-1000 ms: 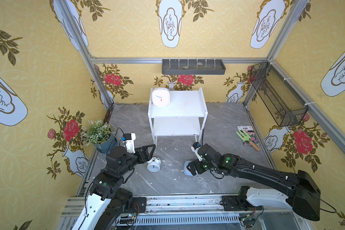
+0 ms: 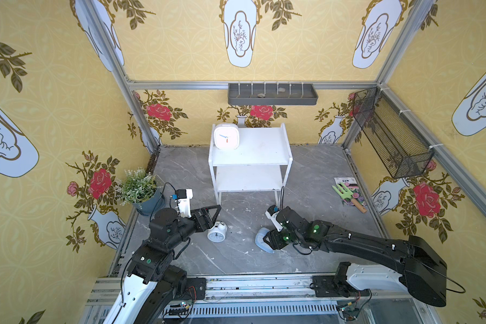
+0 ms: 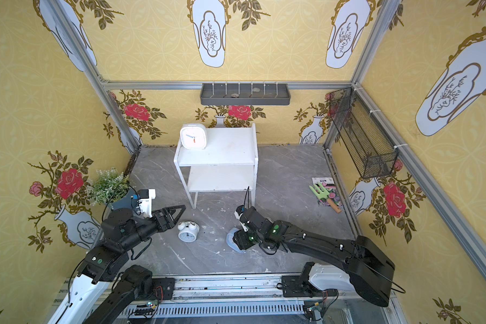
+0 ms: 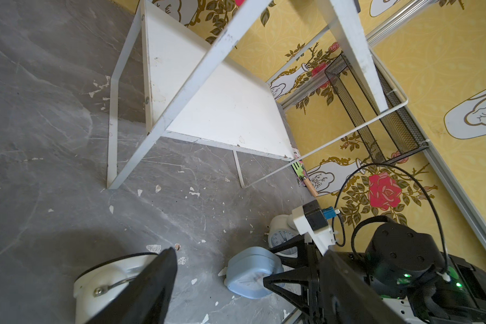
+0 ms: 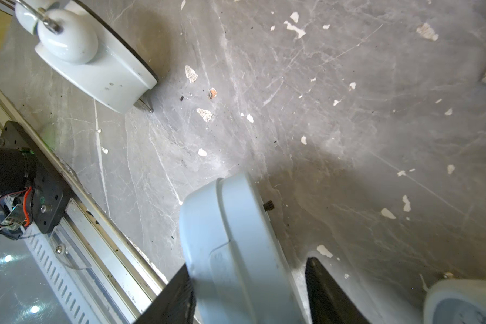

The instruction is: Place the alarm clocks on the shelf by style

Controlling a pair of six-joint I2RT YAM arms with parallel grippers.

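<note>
A white square alarm clock (image 2: 226,137) stands at the left end of the white shelf's (image 2: 256,152) top. On the floor, a white twin-bell clock (image 2: 217,231) sits below my left gripper (image 2: 212,217), which hangs open and empty beside it. The pale blue clock (image 5: 237,253) is between the fingers of my right gripper. Its left finger overlaps the clock's edge, while a gap shows at the right finger (image 5: 332,294). Another white clock (image 4: 282,235) stands behind the right gripper, hidden by that arm from above.
The shelf's lower board (image 2: 248,179) is bare, and its top is free right of the square clock. A potted plant (image 2: 143,193) stands at the left. At the right lie a green garden fork (image 2: 344,191) and a packet (image 2: 350,182).
My right gripper has moved slightly left and towards the front. The blue clock beside it now shows more and sits turned, its near end further forward. The left arm has hardly moved.
</note>
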